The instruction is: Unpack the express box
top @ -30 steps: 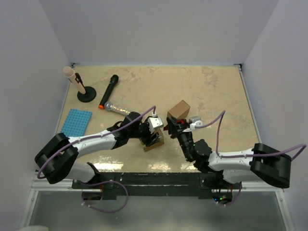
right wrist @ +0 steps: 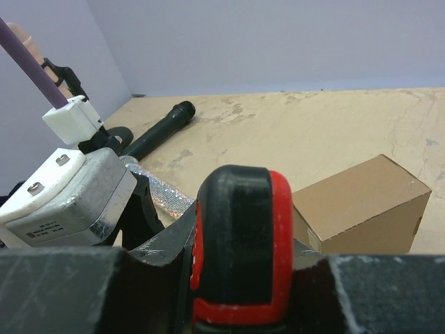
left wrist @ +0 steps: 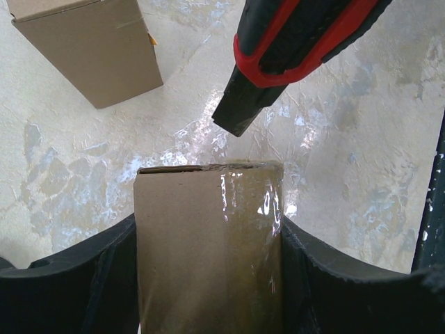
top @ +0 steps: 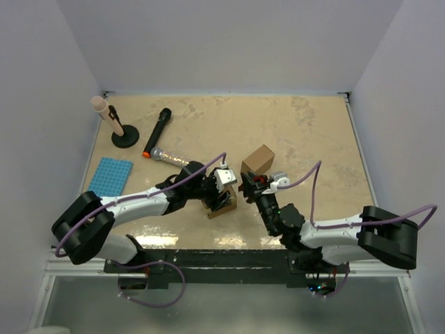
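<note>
My left gripper (top: 219, 195) is shut on a cardboard box (left wrist: 208, 243), whose upper face carries a glossy strip of tape in the left wrist view. My right gripper (top: 254, 181) is just right of that box, shut on a black-and-red tool (right wrist: 236, 243). In the left wrist view the tool (left wrist: 292, 42) hangs above the box, its dark tip pointing down toward the box's far edge, apparently apart from it. A second cardboard box (top: 258, 158) lies behind my right gripper.
At the left stand a pink object on a black base (top: 125, 136), a black microphone (top: 159, 132), a sparkly cylinder (top: 170, 157) and a blue mat (top: 111, 174). The back and right of the table are clear.
The right arm has shifted slightly over the last second, with the tool still held near the box. The left arm and its box are nearly unmoved.
</note>
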